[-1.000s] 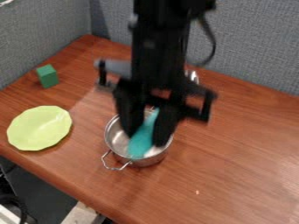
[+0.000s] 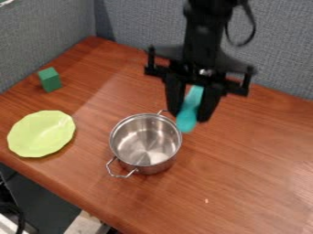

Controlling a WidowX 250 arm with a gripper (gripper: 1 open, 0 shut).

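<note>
My black gripper [image 2: 191,101] hangs over the table, shut on a teal, elongated object [image 2: 188,114] that it holds upright just behind and above the right rim of the steel pot [image 2: 145,144]. The pot has two wire handles and looks empty from what shows.
A pale green plate [image 2: 39,134] lies at the left, with a green block [image 2: 50,79] behind it. The wooden table [image 2: 251,174] is clear on the right. Grey padded walls line the back and left; the table's front-left edge drops away to a dark floor.
The gripper with the teal object moved from over the pot toward the pot's back right side.
</note>
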